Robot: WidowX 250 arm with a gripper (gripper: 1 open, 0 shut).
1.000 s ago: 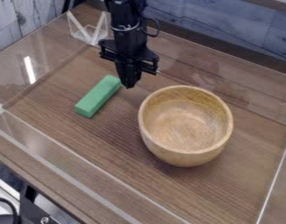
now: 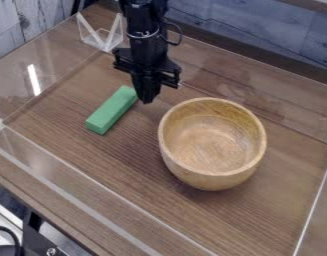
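A black robot gripper [image 2: 146, 85] hangs at the top middle, its tip just above and right of the upper end of a green block [image 2: 111, 111] lying on the wooden table. I cannot tell whether its fingers are open or shut. A large beige round bowl [image 2: 211, 140] stands on the table to the right, below and right of the gripper.
The table [image 2: 86, 180] is bare at the front and at the far right. A clear plastic object is at the back left. The table's edge runs along the back and lower left, with dark space beyond.
The gripper has shifted very slightly. The block and bowl have not moved.
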